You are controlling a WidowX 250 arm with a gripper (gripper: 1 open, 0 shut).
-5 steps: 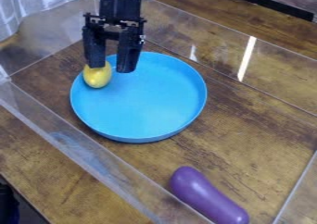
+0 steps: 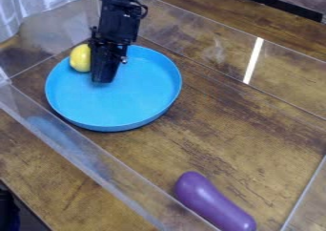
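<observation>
My black gripper (image 2: 105,55) reaches down from the top to the upper left edge of a blue round plate (image 2: 128,101). A yellow object (image 2: 80,57) sits at that edge, just left of the fingers and partly behind them. The gripper looks narrow, but its fingertips are too dark and overlapped to tell whether it is shut or holds anything.
A purple eggplant-like object (image 2: 212,201) lies at the lower right on the wooden surface (image 2: 230,111). Clear walls run along the left and right. The middle right of the surface is free.
The blue plate and the yellow object have shifted left and up. The gripper has moved left and down, and its fingers appear closer together.
</observation>
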